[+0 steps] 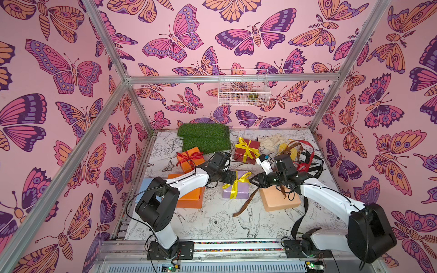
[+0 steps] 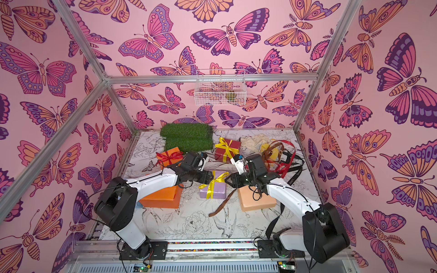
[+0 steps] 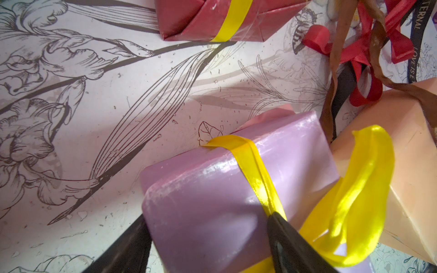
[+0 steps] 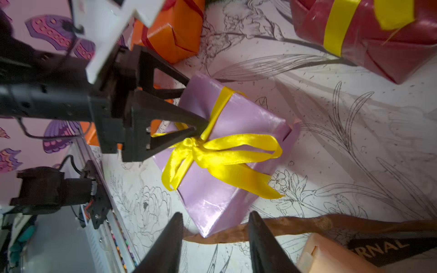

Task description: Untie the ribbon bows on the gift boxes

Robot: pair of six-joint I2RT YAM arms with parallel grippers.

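Note:
A lilac gift box (image 1: 235,191) with a yellow bow (image 4: 195,147) sits in the middle of the table. My left gripper is open, low over this box beside the bow, its fingertips near the yellow ribbon. My right gripper stands open to the right of the box, above it, with nothing between its fingers. A maroon box (image 2: 223,154) with a yellow bow stands behind, and an orange box (image 1: 186,166) with a red bow at the back left.
A peach box (image 2: 255,202) lies at the right, with loose brown, red and black ribbons (image 1: 309,154) behind. A larger orange box (image 2: 161,200) is under my left arm. Green turf mats (image 1: 202,134) lie at the back.

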